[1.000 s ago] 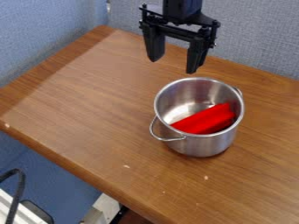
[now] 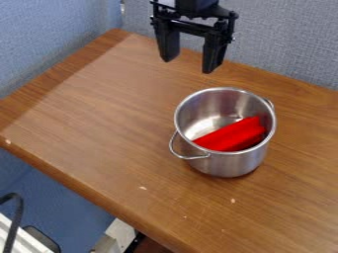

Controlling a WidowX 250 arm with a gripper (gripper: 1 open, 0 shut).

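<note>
A steel pot (image 2: 201, 111) with wire side handles stands on the wooden table toward the right. A red elongated object (image 2: 232, 134) lies inside it. My black gripper (image 2: 189, 57) hangs at the top centre, above and behind the pot and apart from it, its two fingers open with nothing between them.
The wooden table (image 2: 86, 119) is bare to the left of the pot and in front of it. A grey speckled wall runs along the back. Blue surfaces and a cable show at the lower left, beyond the table's edge.
My gripper has risen a little and shifted slightly left over the last second. The pot and the red object are unchanged.
</note>
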